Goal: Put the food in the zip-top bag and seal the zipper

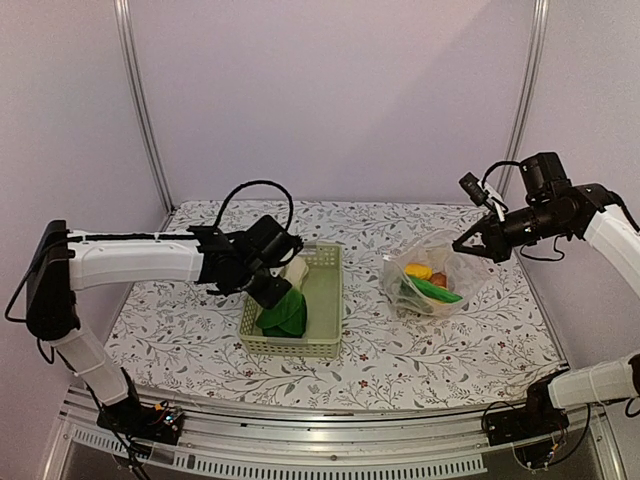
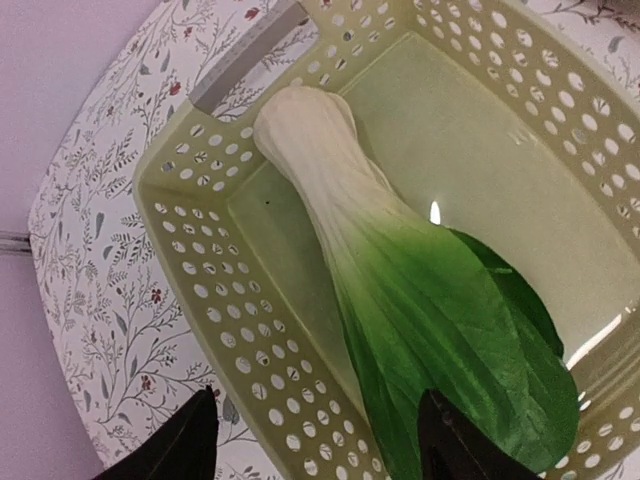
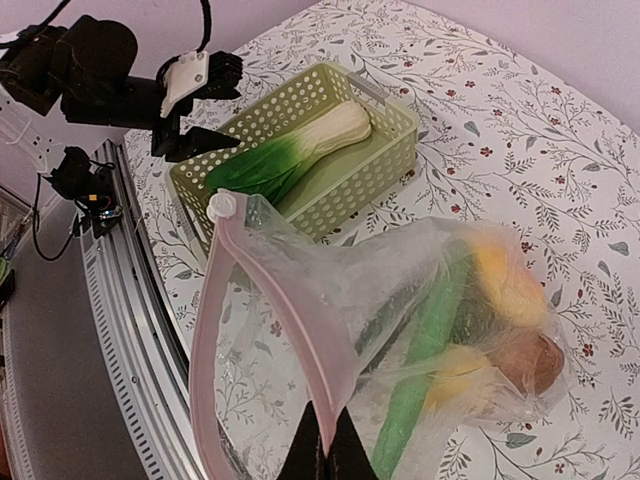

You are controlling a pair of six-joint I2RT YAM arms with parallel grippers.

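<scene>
A leafy green vegetable with a white stalk [image 2: 420, 290] lies lengthwise in the pale green basket [image 1: 331, 300]. Over that basket my left gripper stands open, nothing between its fingers, with the leafy end partly beneath it. The clear zip top bag [image 3: 300, 290] rests on the table with its mouth spread apart. Inside it show a long green item [image 3: 425, 340], yellow pieces [image 3: 508, 280] and a brown round item [image 3: 530, 362]. My right gripper is shut on the bag's pink zipper edge, holding it raised.
Perforated walls [image 2: 250, 330] ring the basket on every side. Bare patterned table lies between basket and bag and along the back. A metal rail [image 1: 300, 425] runs along the front edge.
</scene>
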